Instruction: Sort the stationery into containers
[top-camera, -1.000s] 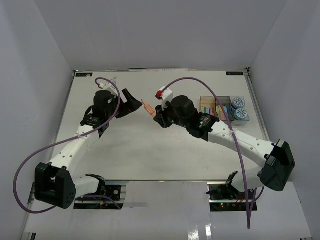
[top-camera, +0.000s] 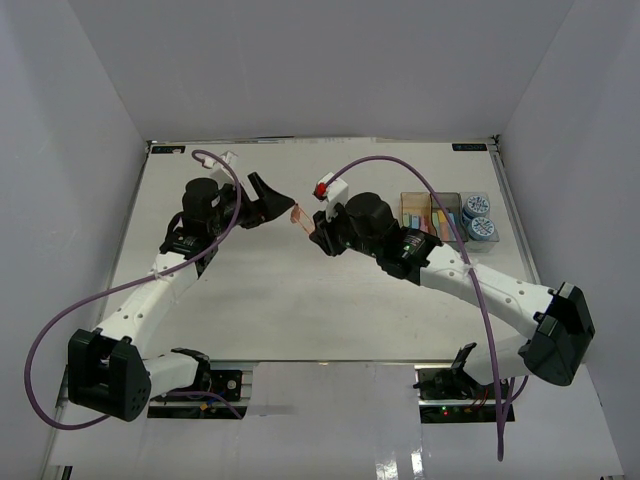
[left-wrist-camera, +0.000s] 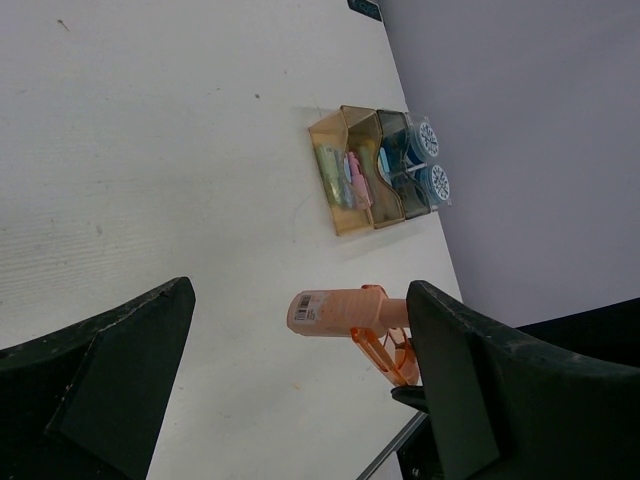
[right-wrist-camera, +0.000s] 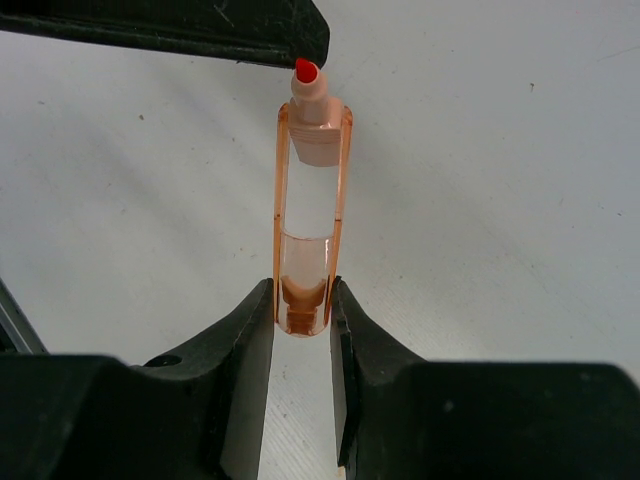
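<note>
My right gripper is shut on the lower end of a peach-orange stationery item (right-wrist-camera: 318, 140). The item is partly clear, with long thin sides, a narrow nozzle and a red tip (right-wrist-camera: 306, 71) at its far end. In the right wrist view, a dark finger of my left gripper crosses just above the red tip; whether they touch I cannot tell. A barcode label shows on the item's body (left-wrist-camera: 335, 310) in the left wrist view, where the right finger hides part of it. My left gripper stands open. From above, the item (top-camera: 302, 219) hangs between both grippers.
At the right of the table stands a divided clear container (top-camera: 415, 208) with several coloured pieces inside. Two round blue-and-white items (top-camera: 481, 229) sit in its right-hand part. The rest of the white table (top-camera: 290, 300) is bare.
My left gripper has shifted slightly to the right, closer to the item. The item appears at a changed angle in front of my right gripper, which has hardly moved.
</note>
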